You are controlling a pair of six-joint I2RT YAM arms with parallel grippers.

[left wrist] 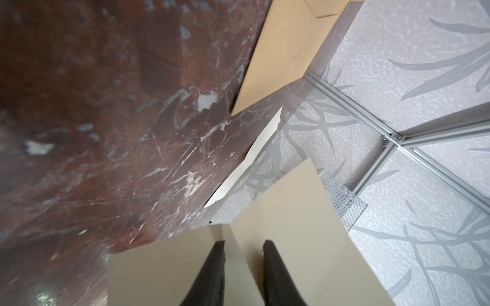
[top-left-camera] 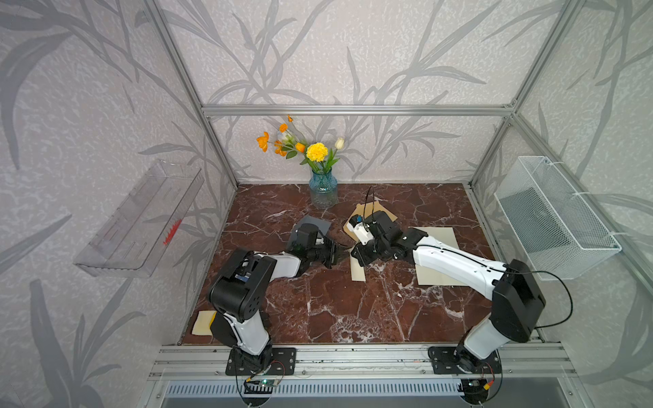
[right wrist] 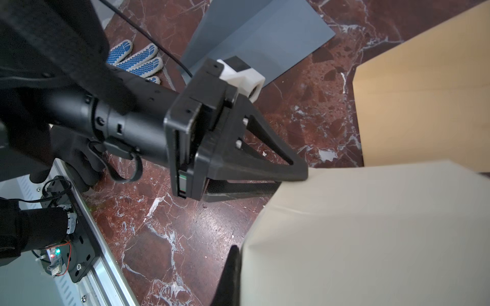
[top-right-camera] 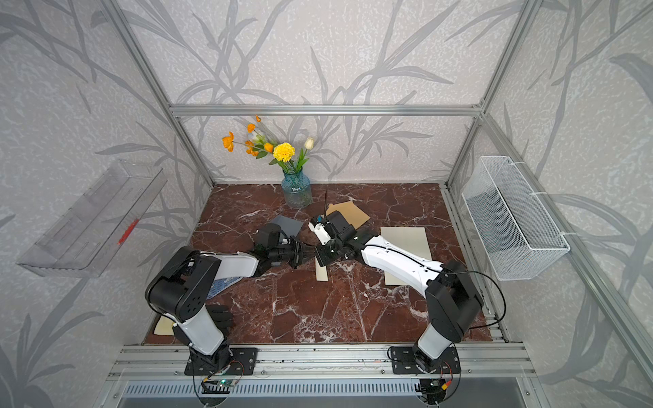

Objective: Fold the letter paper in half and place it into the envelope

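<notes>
The cream letter paper (top-left-camera: pixel 357 270) is bent into a narrow V and held up off the table between the two grippers. In the left wrist view, both halves of the letter paper (left wrist: pixel 301 224) spread out past my left gripper. Its fingers stand apart, the bend of the paper between or just behind them. One left finger (right wrist: pixel 298 170) overlaps a paper corner in the right wrist view. My right gripper (top-left-camera: pixel 358 255) is shut on the paper's edge; one dark finger (right wrist: pixel 232 278) shows there, the other is hidden. The kraft envelope (left wrist: pixel 278 56) lies flat behind.
Another cream sheet (top-left-camera: pixel 436 272) lies at the right, partly under the right arm. A grey envelope (top-left-camera: pixel 319 223) is behind the left gripper, and a glass vase (top-left-camera: pixel 323 189) stands at the back. The front middle of the table is clear.
</notes>
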